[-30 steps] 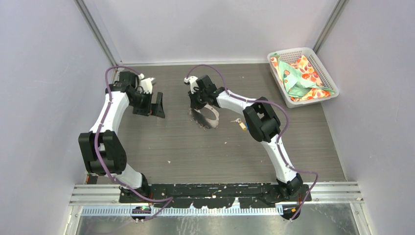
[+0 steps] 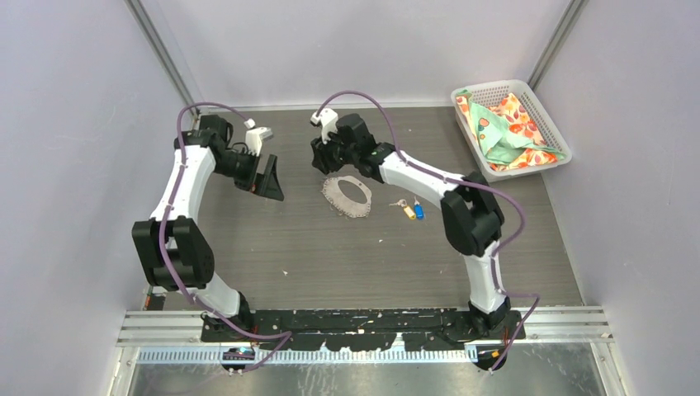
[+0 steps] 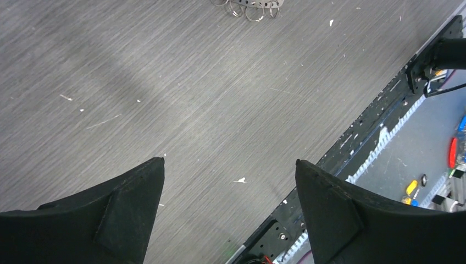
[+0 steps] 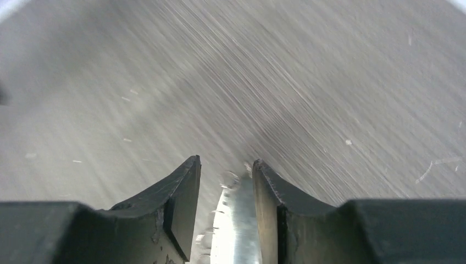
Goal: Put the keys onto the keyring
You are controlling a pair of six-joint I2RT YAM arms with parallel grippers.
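Observation:
A pale, curved plate (image 2: 347, 198) with small rings along its edge lies on the table's middle. To its right are two keys with tags, one yellow (image 2: 409, 213) and one blue (image 2: 418, 212). My right gripper (image 2: 323, 168) hovers just beyond the plate's upper left edge, its fingers a short gap apart and nothing seen held. A blurred end of the plate (image 4: 236, 231) with rings (image 4: 229, 180) shows below, between those fingers. My left gripper is wide open and empty, left of the plate; only the plate's ringed edge (image 3: 257, 4) enters its view.
A white basket (image 2: 543, 100) holding patterned cloth stands at the back right. The table (image 2: 330, 264) is clear in front of the plate and keys. Walls border the back and sides.
My right gripper has lifted away from the plate, baring its left part, and its arm has shifted, uncovering the blue-tagged key. The left gripper has moved slightly right.

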